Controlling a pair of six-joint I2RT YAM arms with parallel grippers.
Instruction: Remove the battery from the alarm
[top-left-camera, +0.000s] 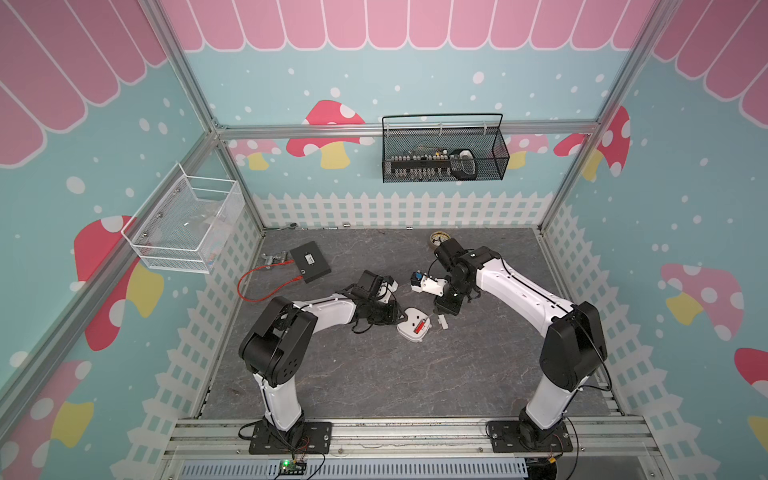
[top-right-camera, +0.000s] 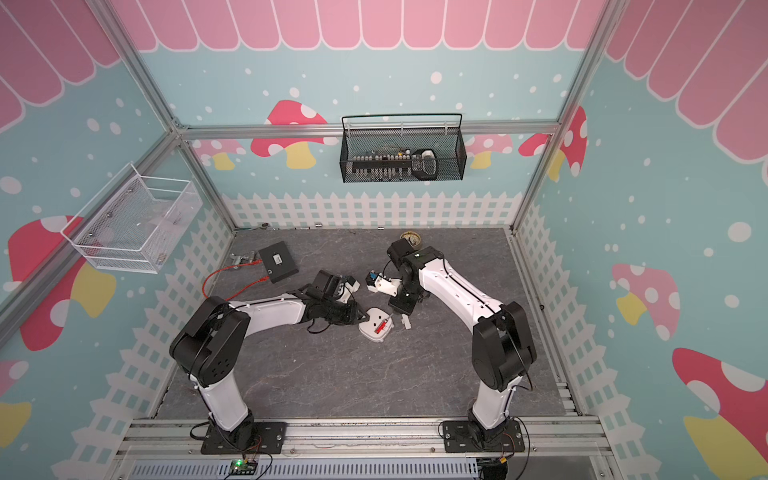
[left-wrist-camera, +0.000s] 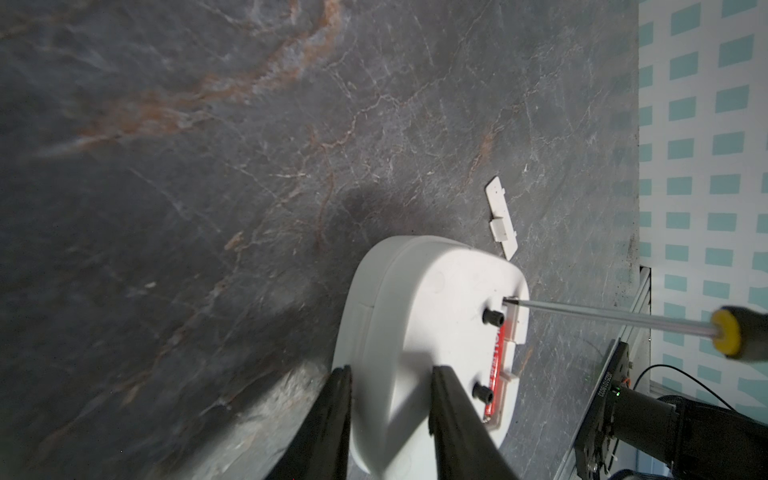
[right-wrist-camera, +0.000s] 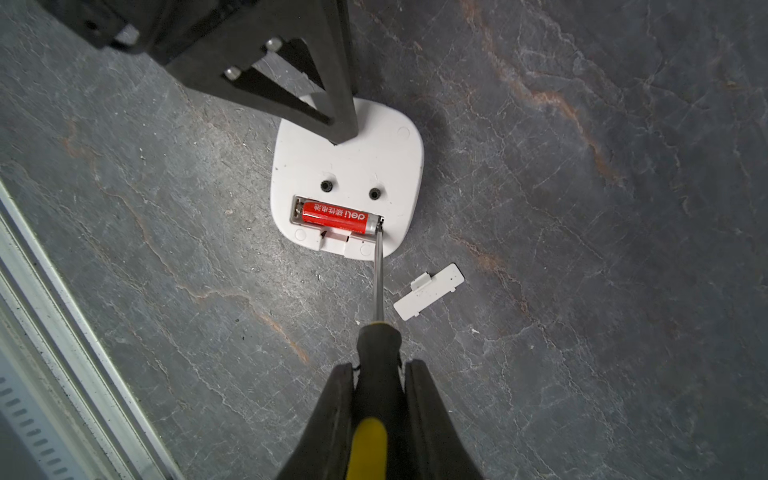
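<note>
The white alarm lies on the dark table, back up, with a red battery in its open compartment. My left gripper is at the alarm's rounded edge, its fingers around that end; whether they grip it is hard to tell. My right gripper is shut on a screwdriver with a black and yellow handle; its tip meets the compartment at one end of the battery. The loose white battery cover lies beside the alarm.
A dark box with a red cord lies at the back left, a round object at the back behind the right arm. Mesh baskets hang on the walls. The front of the table is clear.
</note>
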